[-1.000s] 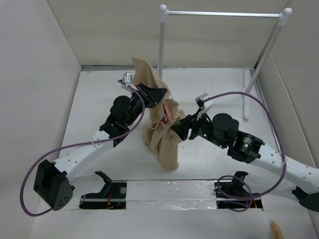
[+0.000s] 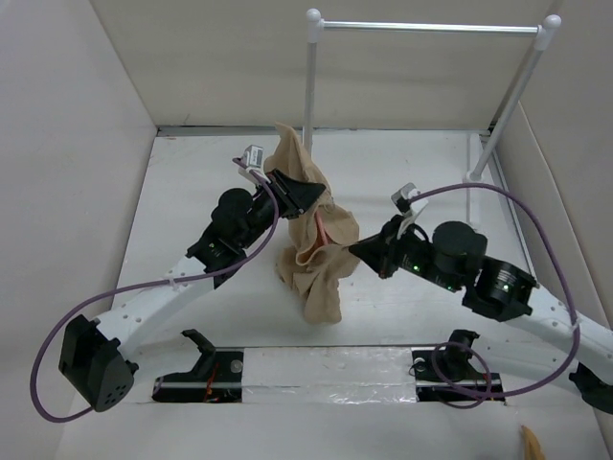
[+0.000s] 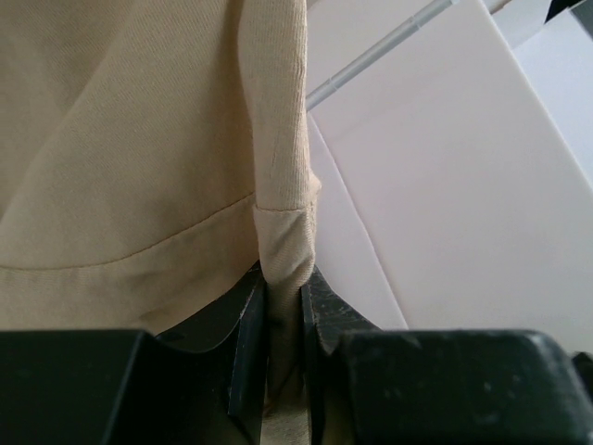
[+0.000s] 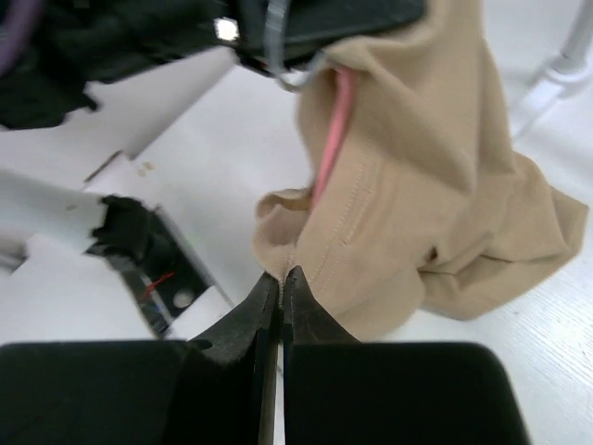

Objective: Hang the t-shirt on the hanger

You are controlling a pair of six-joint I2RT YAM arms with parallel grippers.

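Observation:
The tan t-shirt [image 2: 315,286] hangs bunched at the centre of the top view, with a pink hanger [image 4: 334,130] showing inside its folds. My left gripper [image 2: 311,192] is shut on the shirt's upper part; in the left wrist view a folded strip of cloth [image 3: 278,167] runs between its fingers. My right gripper [image 2: 355,251] is at the shirt's right side, shut on an edge of the cloth, as the right wrist view shows at its fingertips [image 4: 283,278].
A white rail frame [image 2: 431,29] stands at the back and right, its left post [image 2: 309,86] just behind the shirt. The white floor [image 2: 182,168] is bare on the left and right. Side walls enclose both arms.
My right gripper has moved right and slightly down, drawing the shirt's edge with it, and its fingers have closed. My left gripper and the shirt's top shifted slightly right since a second ago.

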